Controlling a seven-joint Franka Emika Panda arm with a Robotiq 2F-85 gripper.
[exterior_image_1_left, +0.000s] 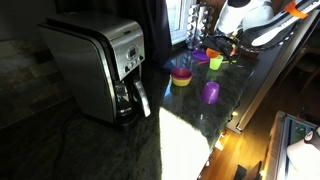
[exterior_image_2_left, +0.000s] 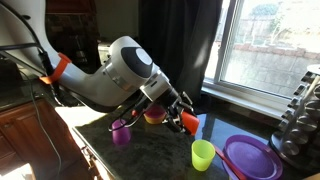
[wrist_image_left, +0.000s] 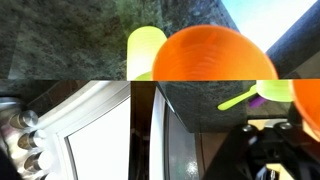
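An orange cup (exterior_image_2_left: 189, 122) hangs tilted above the counter, and my gripper (exterior_image_2_left: 180, 110) is shut on it. Just below and beside it, a yellow-green cup (exterior_image_2_left: 203, 154) stands upright on the counter. In the wrist view, the orange cup (wrist_image_left: 215, 55) fills much of the upper part and partly overlaps the yellow-green cup (wrist_image_left: 145, 47). From exterior view 1, the orange cup (exterior_image_1_left: 212, 53) looks small, close above the green cup (exterior_image_1_left: 216, 62). The fingertips' contact on the cup is hard to make out.
A purple plate (exterior_image_2_left: 262, 158) with a red utensil across its edge lies beside the green cup. A purple cup (exterior_image_1_left: 210, 92) and stacked red and yellow bowls (exterior_image_1_left: 181, 77) occupy the counter. The coffee maker (exterior_image_1_left: 105, 65) stands farther left; a spice rack (exterior_image_2_left: 297, 125) is by the window.
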